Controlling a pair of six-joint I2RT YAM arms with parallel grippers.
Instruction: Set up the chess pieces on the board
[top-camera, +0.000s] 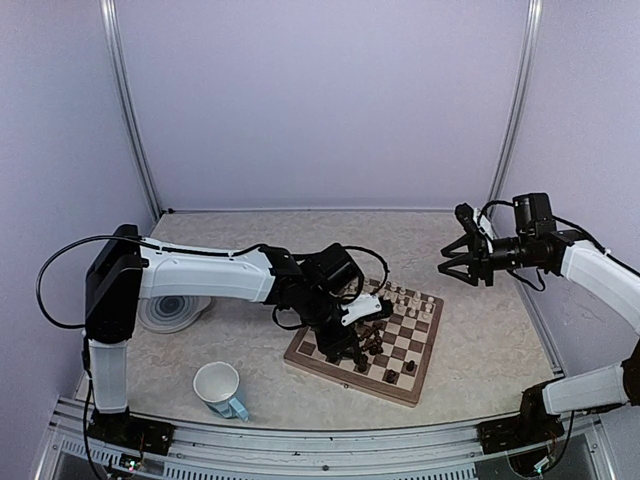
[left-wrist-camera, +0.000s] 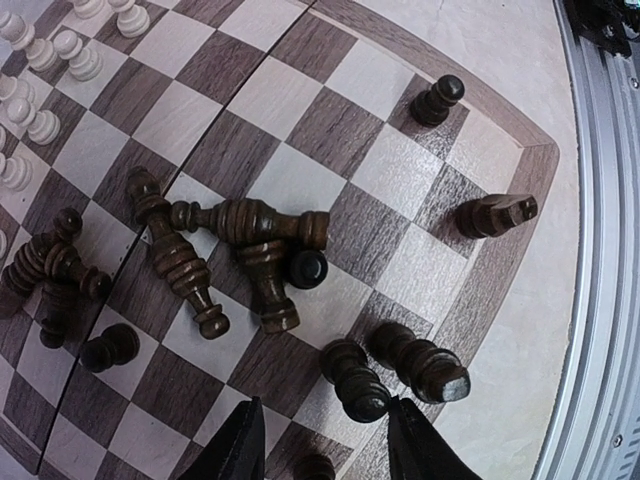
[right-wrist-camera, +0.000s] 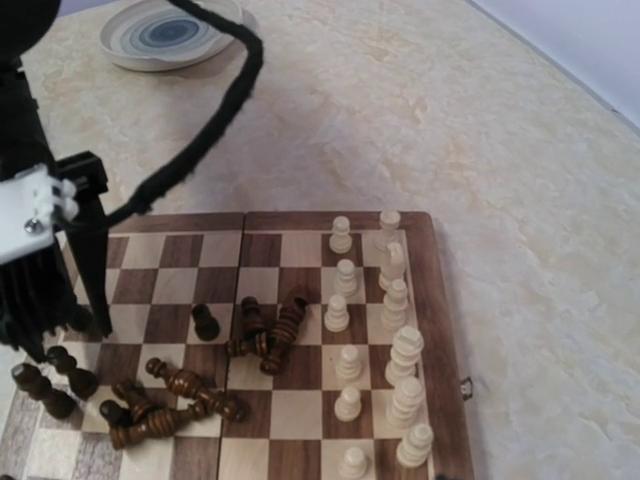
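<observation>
The chessboard (top-camera: 420, 370) holds white pieces standing in rows on one side (right-wrist-camera: 405, 350). Several dark pieces lie toppled mid-board (left-wrist-camera: 250, 222); others stand, including a dark pawn (left-wrist-camera: 435, 100) and a dark piece (left-wrist-camera: 355, 385) near the edge. My left gripper is low over the dark pieces' side of the board, fingers apart, nothing clearly between them in its wrist view, close to that standing piece. My right gripper (top-camera: 450, 258) hangs open right of the board, above the table, holding nothing.
A white mug with blue handle (top-camera: 215, 382) stands at front left. A plate (top-camera: 170, 320) lies at the left behind it. The back and right of the table are clear.
</observation>
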